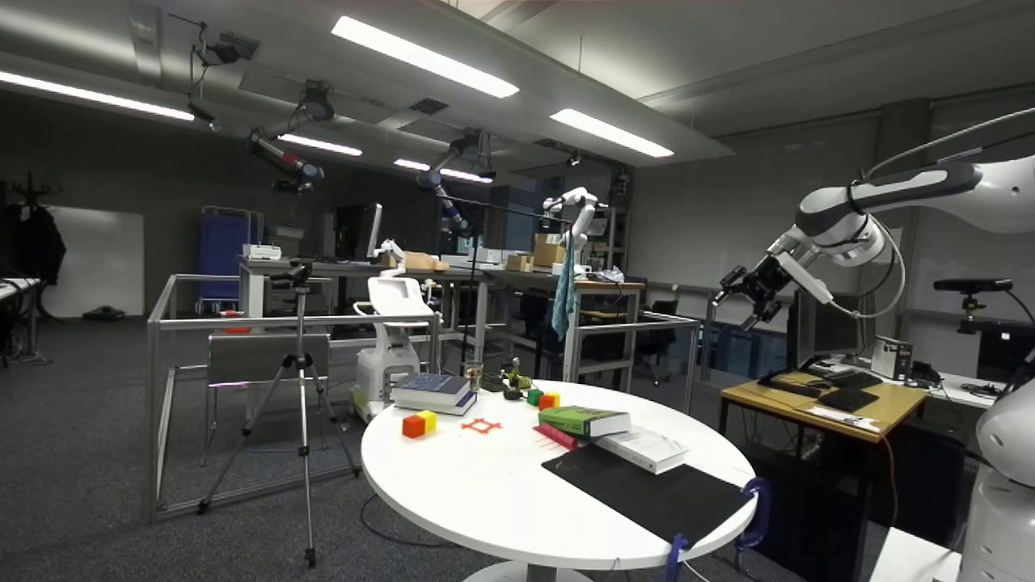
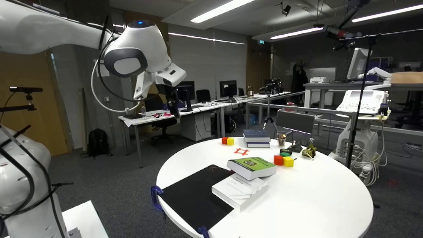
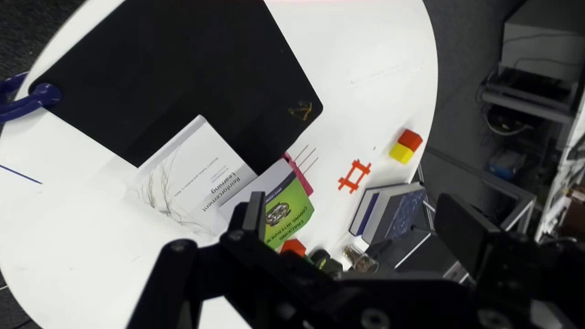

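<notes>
My gripper (image 1: 734, 310) is high in the air beyond the clamped side of the round table, well above the tabletop. Its fingers stand wide apart in the wrist view, one finger (image 3: 253, 214) at the middle and the other at the right, with no object held. A green book (image 2: 252, 166) lies tilted, partly on top of a white book (image 2: 240, 189). That white book rests by the black mat (image 2: 198, 196). Across the table lie dark blue books (image 3: 393, 214) in a stack. A red cube (image 1: 413, 426) touches a yellow cube (image 1: 428, 419) near these books.
Blue clamps (image 2: 156, 197) grip the mat at the table edge. Red tape (image 2: 241, 151) marks a square on the round table (image 2: 310, 194). A glass (image 2: 281, 138), small dark items and more cubes (image 2: 278, 160) sit beyond the green book. One broad side of the tabletop is bare.
</notes>
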